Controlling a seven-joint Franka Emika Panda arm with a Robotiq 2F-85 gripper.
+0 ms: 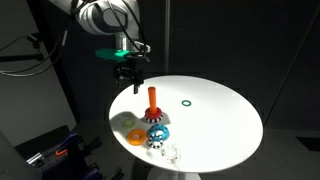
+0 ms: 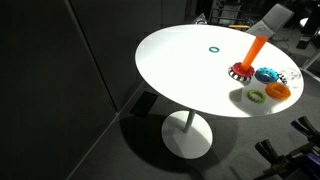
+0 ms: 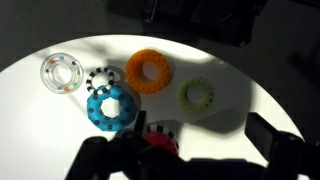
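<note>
Above the near left side of the round white table, my gripper [image 1: 131, 84] hangs open and empty. In the wrist view, its fingers [image 3: 268, 138] stand wide apart. A pale green ring [image 3: 196, 95] lies on the table, ahead of the gap between them. An orange post [image 1: 152, 98] stands upright on a red base [image 1: 153, 116] with a dark and white edge. My left finger partly hides that base in the wrist view. An orange ring [image 3: 148, 71], a blue dotted ring [image 3: 111, 108], a black-and-white ring [image 3: 100, 79] and a clear beaded ring [image 3: 62, 73] lie nearby.
A dark green ring [image 1: 186, 103] lies alone toward the back of the white table [image 1: 225, 125]. Much of the tabletop's right side is clear. Dark base feet [image 1: 68, 145] stand on the floor at lower left.
</note>
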